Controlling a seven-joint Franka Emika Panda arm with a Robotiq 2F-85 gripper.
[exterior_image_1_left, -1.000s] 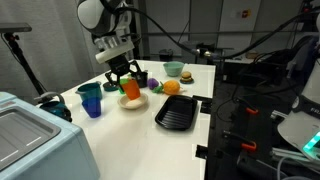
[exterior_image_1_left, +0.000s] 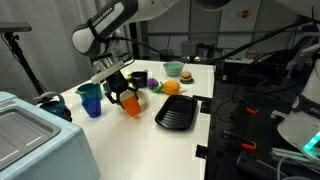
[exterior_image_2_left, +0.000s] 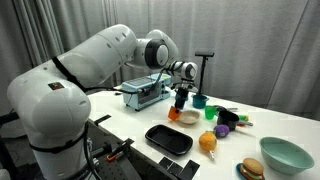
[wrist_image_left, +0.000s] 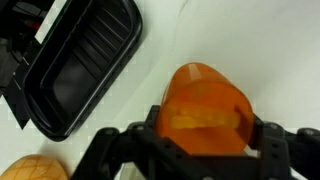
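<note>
An orange cup (wrist_image_left: 205, 110) fills the middle of the wrist view, with my gripper shut on it. In exterior view 1 the orange cup (exterior_image_1_left: 130, 103) hangs tilted from my gripper (exterior_image_1_left: 125, 93), low over the table in front of the beige plate (exterior_image_1_left: 142, 99). Exterior view 2 has the cup (exterior_image_2_left: 175, 113) beside the plate (exterior_image_2_left: 188, 118), close to the table surface. Whether its lower edge touches the table, I cannot tell.
A black tray (exterior_image_1_left: 177, 113) lies to the right of the cup. Blue cups (exterior_image_1_left: 91, 100) stand to the left, near a large pale blue box (exterior_image_1_left: 40, 140). Orange fruit (exterior_image_2_left: 208, 140), a burger (exterior_image_2_left: 250, 168) and a green bowl (exterior_image_2_left: 286, 155) occupy other parts of the table. Its front is clear.
The gripper and orange cup have moved down and slightly left, toward the front of the table. The cup was above the plate and is now lower, before it.
</note>
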